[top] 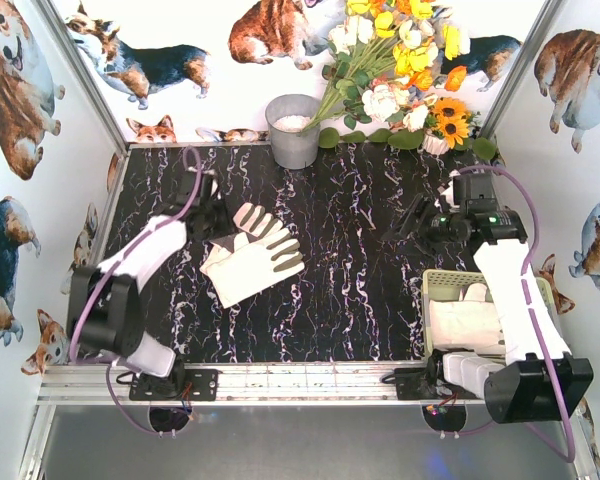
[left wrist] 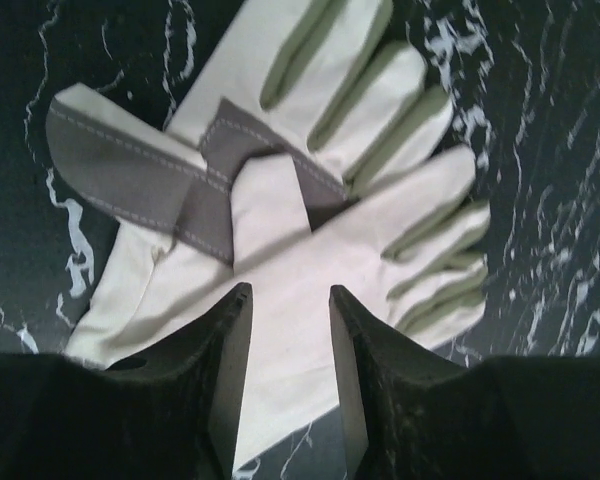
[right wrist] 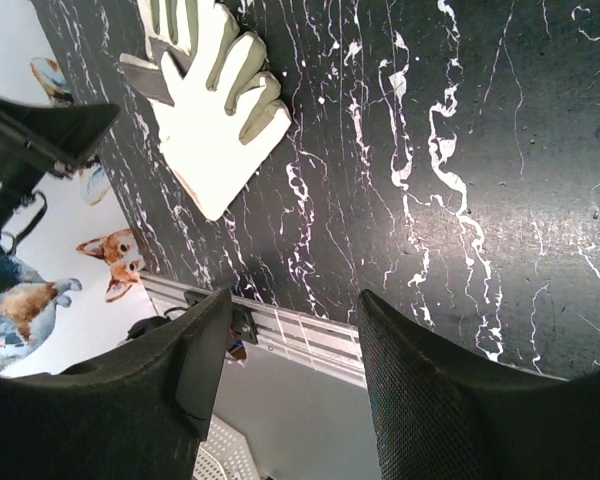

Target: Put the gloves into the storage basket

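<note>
A pair of white gloves with grey-green finger sides [top: 255, 265] lies overlapped on the black marble table, left of centre. My left gripper [top: 218, 220] is just at their upper left; in its wrist view the fingers [left wrist: 222, 370] hang over the gloves, apart, with nothing gripped. My right gripper [top: 418, 222] is over the right of the table, its fingers [right wrist: 400, 380] apart and empty. The storage basket [top: 432, 280], a pale plastic crate at the lower right, holds white gloves and is partly hidden by the right arm.
A grey bucket [top: 292, 145] with flowers [top: 420, 60] stands at the back. Patterned walls enclose the table. The middle of the table [top: 350, 250] is clear.
</note>
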